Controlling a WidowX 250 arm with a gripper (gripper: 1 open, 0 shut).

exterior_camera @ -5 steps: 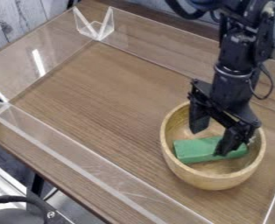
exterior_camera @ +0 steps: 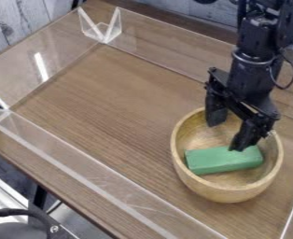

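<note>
The black gripper [exterior_camera: 230, 126] hangs over a round wooden bowl [exterior_camera: 191, 187] on the right side of the table, its fingers parted and open above the bowl's back half. In the bowl's front half lies a green block [exterior_camera: 223, 161], just below the fingertips, with nothing seen held between them.
The wooden table [exterior_camera: 93, 121] is bare across the middle and left. A white angular object [exterior_camera: 101, 28] stands at the back left. A black cable or arm part [exterior_camera: 15, 227] shows at the bottom left corner.
The gripper has risen slightly from the green block, which now shows more fully in the bowl.
</note>
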